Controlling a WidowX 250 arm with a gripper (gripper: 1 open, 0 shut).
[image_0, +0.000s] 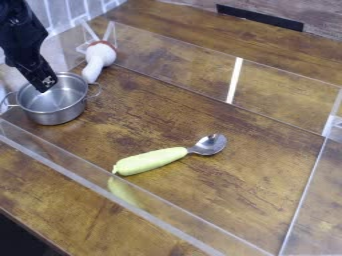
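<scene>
My black gripper hangs at the left edge, its tip low over a steel pot with two side handles; whether anything is between its fingers I cannot tell. A spoon with a pale yellow-green handle lies on the wooden table at the middle front. A white object stands behind the pot, to the right of my gripper.
Clear low barriers border the wooden work area on several sides. Apart from the spoon, the middle and right of the area are bare wood.
</scene>
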